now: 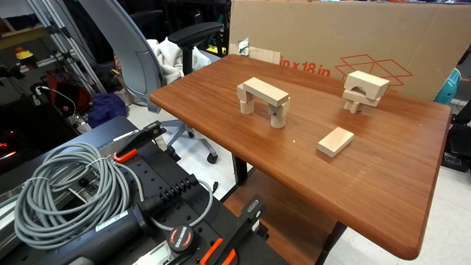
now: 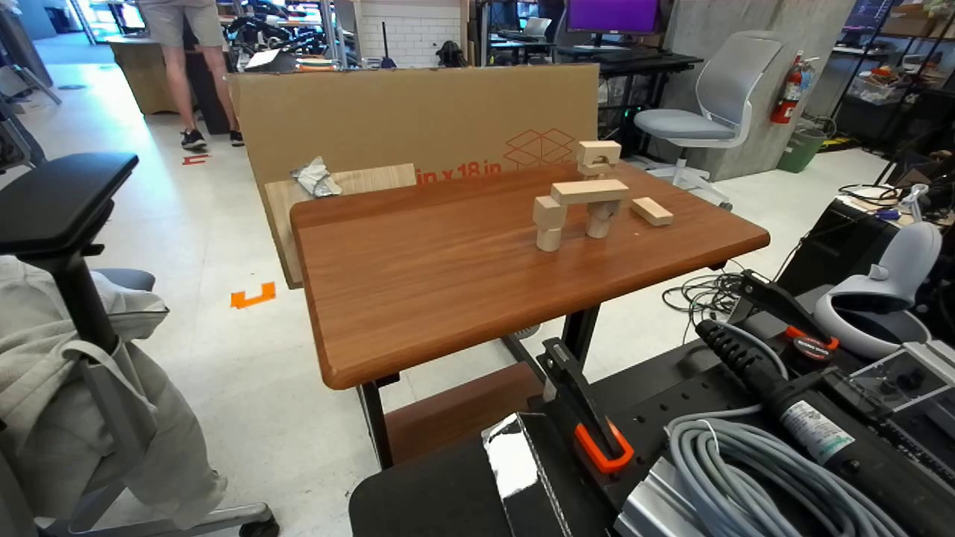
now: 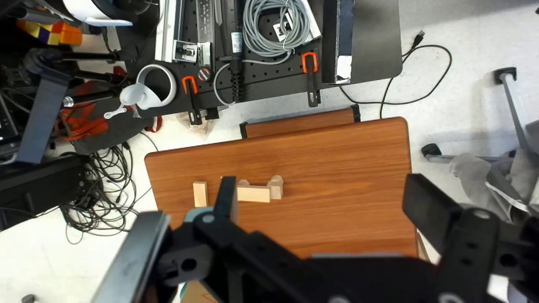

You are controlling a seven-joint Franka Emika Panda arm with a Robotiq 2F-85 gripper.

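Note:
My gripper shows only in the wrist view, high over the table, its two black fingers spread wide with nothing between them. A wooden bridge (image 1: 266, 91) stands on the table: a long plank lies across two short stacks with round blocks at their feet. Alone on the tabletop, a flat rectangular block (image 1: 335, 141) lies to the right of the bridge in exterior view 1. Farther back, an arch block (image 1: 367, 84) tops another small stack; in the wrist view this stack is hidden, apparently behind the gripper.
The brown table (image 2: 430, 259) is bare over its larger part, left of the bridge in exterior view 2. A cardboard sheet (image 2: 403, 116) stands along its far edge. Near its front edge is a black bench (image 3: 283, 83) with clamps and coiled cable.

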